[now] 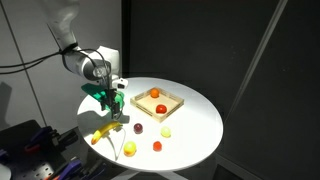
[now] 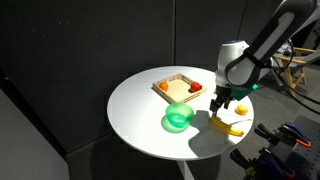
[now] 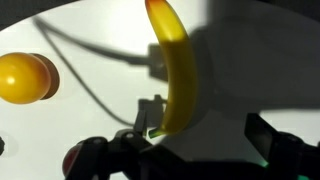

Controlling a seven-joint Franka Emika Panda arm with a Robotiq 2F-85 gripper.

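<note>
A yellow banana (image 1: 103, 132) lies on the white round table near its front left edge. It shows large in the wrist view, the banana (image 3: 179, 75) stretching from the top edge down to its tip at my fingers' level. My gripper is open, its two fingers wide apart with nothing between them. In exterior view 2 the gripper (image 2: 221, 104) hangs above the table, just behind the banana (image 2: 228, 128). A green bowl (image 2: 178, 118) stands to one side of it; in exterior view 1 the arm partly hides the bowl (image 1: 118, 101).
A wooden box (image 1: 172, 108) at the back holds an orange and a red item. An orange fruit (image 1: 129, 149), a dark plum-like fruit (image 1: 138, 130), a yellow-green fruit (image 1: 166, 132) and a red one (image 1: 157, 146) lie loose. The table's right side is clear.
</note>
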